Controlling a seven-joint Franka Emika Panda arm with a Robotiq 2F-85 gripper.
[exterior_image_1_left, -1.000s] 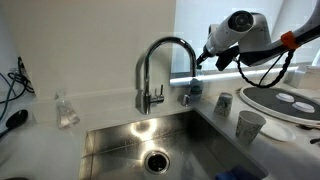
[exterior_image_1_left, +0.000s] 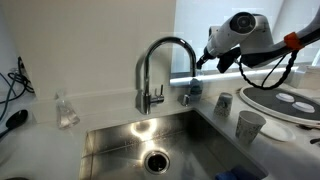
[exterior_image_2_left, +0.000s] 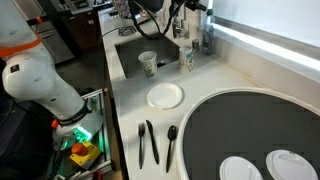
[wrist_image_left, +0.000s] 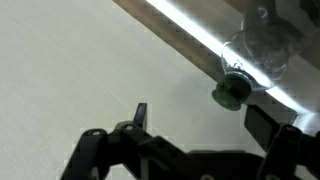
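In the wrist view, my gripper is open, with one dark finger at each side and nothing between them. Beyond the fingertips, toward the upper right, is a clear bottle with a green cap (wrist_image_left: 231, 92), apart from both fingers. Exterior view 1 has my gripper (exterior_image_1_left: 205, 60) in the air just right of the tall curved faucet (exterior_image_1_left: 147, 75). Below it, by the back right corner of the sink (exterior_image_1_left: 118, 140), stands a small bottle (exterior_image_1_left: 194, 88).
Two cups, the nearer one white with a printed pattern (exterior_image_1_left: 249, 126), stand on the counter right of the sink. A white plate (exterior_image_2_left: 165, 95), dark utensils (exterior_image_2_left: 152, 138) and a large dark round surface (exterior_image_2_left: 255, 125) with white discs occupy the counter. A clear bottle (exterior_image_1_left: 65, 110) is left of the sink.
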